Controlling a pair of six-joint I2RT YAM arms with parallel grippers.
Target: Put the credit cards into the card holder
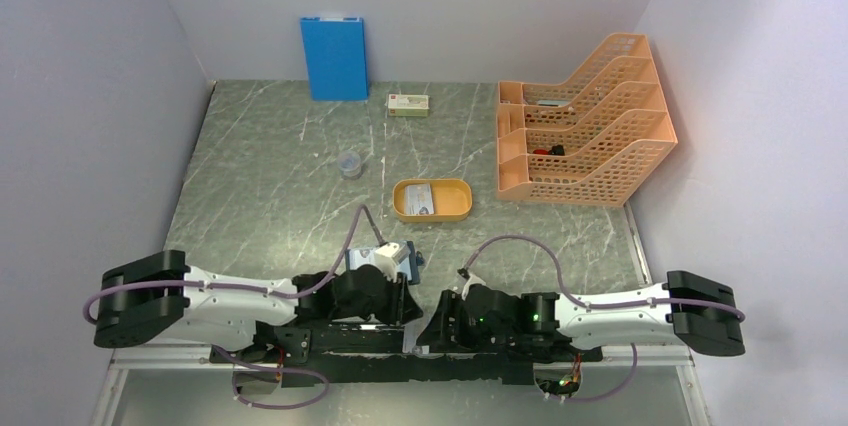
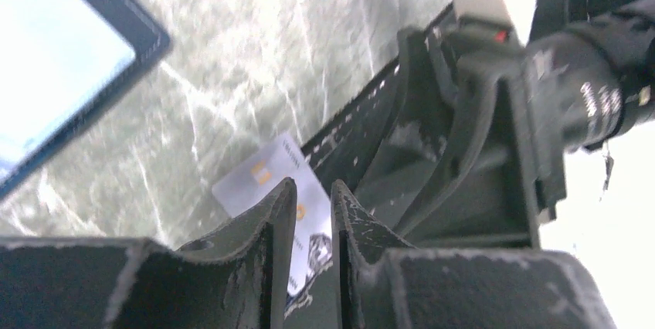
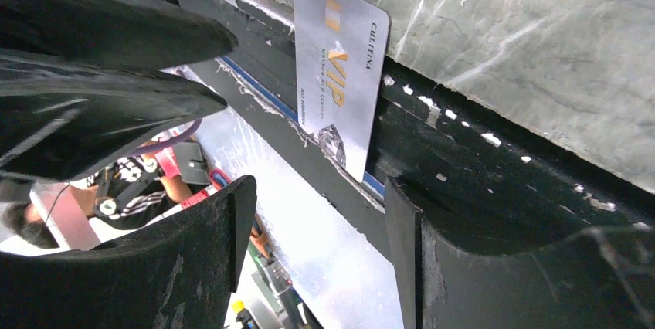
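A silver VIP card lies over the table's dark front edge; in the left wrist view, the card shows beyond and between the fingertips. My left gripper is open a narrow way. The left fingers stand just beside the card, with nothing clearly held. My right gripper is open wider, its tips close to the card's lower end, and no card is between them. The dark-edged card holder lies open behind the left arm, partly covered by it; one corner of the holder shows in the left wrist view.
A yellow tray with a card-like piece inside stands mid-table. Farther back are a small clear cup, a small box and a blue board. An orange rack fills the back right. Open table lies at left.
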